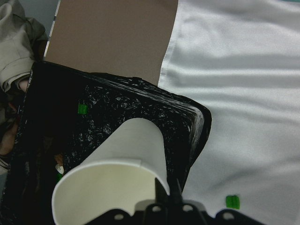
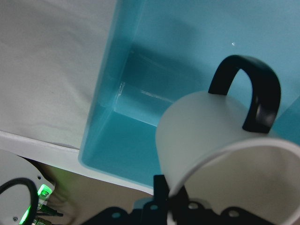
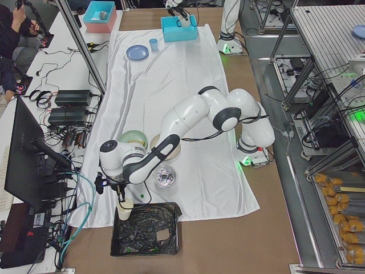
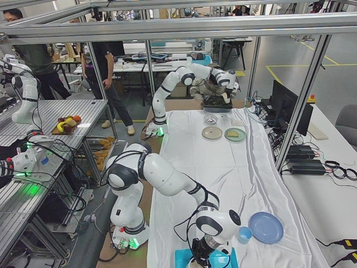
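Note:
A white paper cup (image 1: 140, 140) is held by its rim in my left gripper, shut on it, over a black plastic-lined bin (image 3: 145, 245) at the near edge of the cloth. A white mug with a black handle (image 2: 211, 131) is held by its rim in my right gripper, shut on it, above a turquoise bin (image 2: 122, 140) at the other end of the table.
On the cloth lie a blue plate (image 4: 266, 228), a blue cup (image 4: 244, 235), a beige plate (image 4: 212, 133), a green plate with food (image 4: 235, 134) and a clear crumpled item (image 3: 165, 177). The cloth's middle is clear.

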